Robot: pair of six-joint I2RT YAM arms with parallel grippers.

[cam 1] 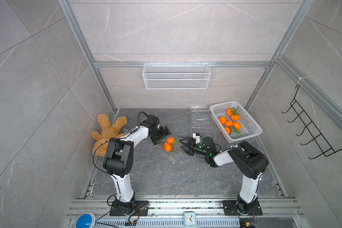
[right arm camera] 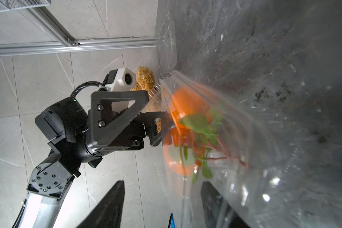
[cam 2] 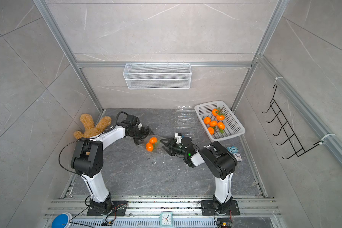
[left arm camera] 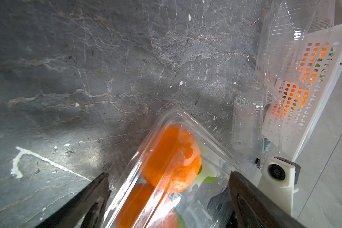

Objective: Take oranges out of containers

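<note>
A clear plastic container (left arm camera: pixel 201 125) with two oranges (left arm camera: pixel 171 159) and some green leaves (right arm camera: pixel 195 123) inside is at the middle of the table, between my two grippers. From its left side, my left gripper stands open, its fingers spread to either side of the container and not closed on it. On the other side is my right gripper. Its fingers are apart, and a clear plastic edge runs through the gap between them. Whether either finger touches the plastic, I cannot tell.
At the back right stands a pale basket (cam 1: pixel 256 131) holding several oranges (cam 1: pixel 228 123). Empty clear boxes (cam 1: pixel 200 117) lie left of it. A teddy bear (cam 1: pixel 109 133) is at the left wall. Small boxes (cam 2: pixel 234 152) lie in front of the basket. The front table is free.
</note>
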